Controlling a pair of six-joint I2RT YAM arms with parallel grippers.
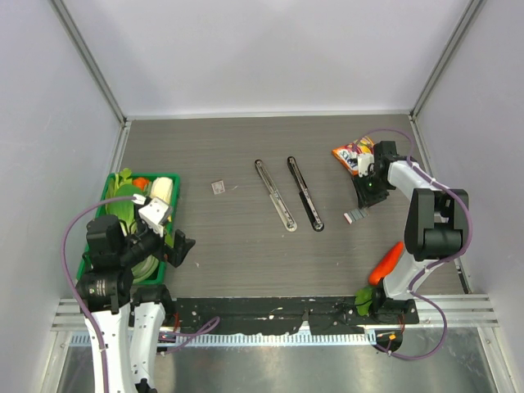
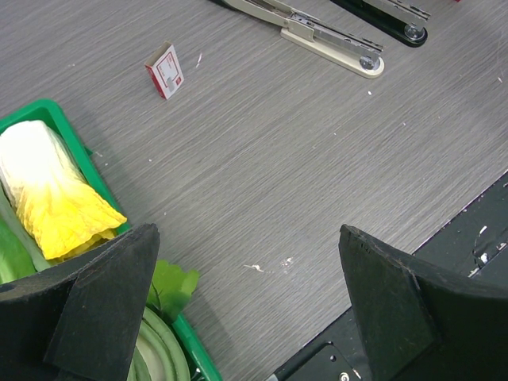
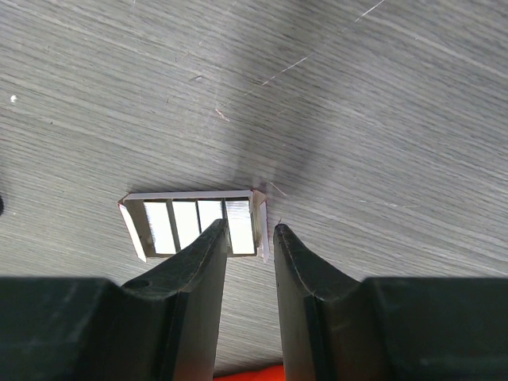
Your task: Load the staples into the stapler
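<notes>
An open box of staples point(image 3: 163, 228) lies on the table, several white strips showing in its tray. My right gripper is over the right end of this box, its fingers point(image 3: 205, 274) part open; that end shows in the gap, and no grip on it can be made out. From above, the box point(image 1: 355, 215) sits just below my right gripper's dark fingers. Mid-table, a silver-white stapler point(image 1: 275, 195) and a black stapler point(image 1: 305, 194) lie stretched out lengthwise. My left gripper is open and empty, beside the green basket.
A small red-and-white box point(image 2: 165, 71) stands left of the staplers. The green basket point(image 1: 177, 192) of vegetables is at the left edge. A snack bag point(image 1: 348, 155) lies behind my right gripper, and a carrot point(image 1: 386, 263) in front. The front middle of the table is bare.
</notes>
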